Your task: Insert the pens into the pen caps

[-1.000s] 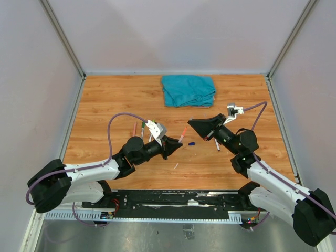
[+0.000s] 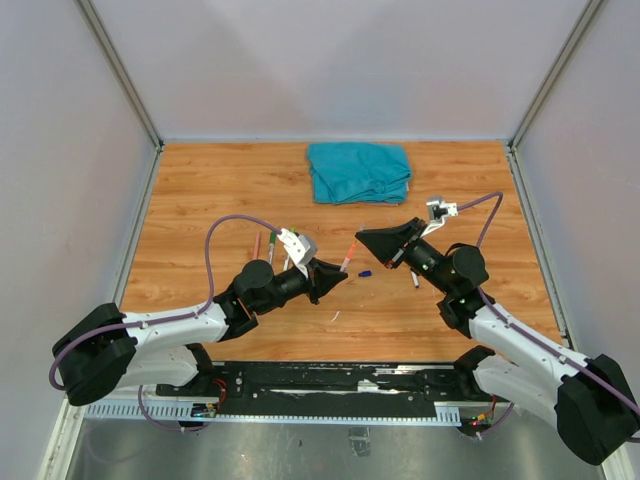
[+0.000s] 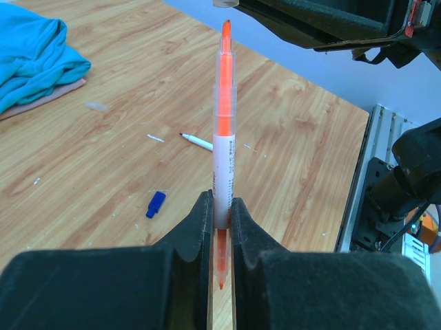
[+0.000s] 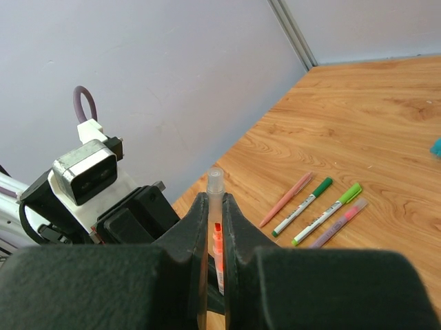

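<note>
Held upright in my left gripper is an orange pen (image 3: 224, 148) with a white label; its orange tip points up. My right gripper is shut on a clear pen cap (image 4: 215, 181). Only the lower end of that cap (image 3: 225, 3) shows at the top of the left wrist view, just above the tip with a small gap between them. From above, the right gripper (image 2: 360, 236) stands just past the pen's orange end (image 2: 350, 252), and the left gripper (image 2: 344, 273) is at its other end.
A blue cap (image 3: 156, 204) and a marker without a cap (image 3: 196, 141) lie on the table. Several pens, among them a green-capped one (image 4: 303, 206), lie on the left side. A teal cloth (image 2: 358, 172) is at the back. Bare table separates these.
My right gripper has shifted slightly left and toward the front, closer to the pen's tip. The left arm and the pen in it look still.
</note>
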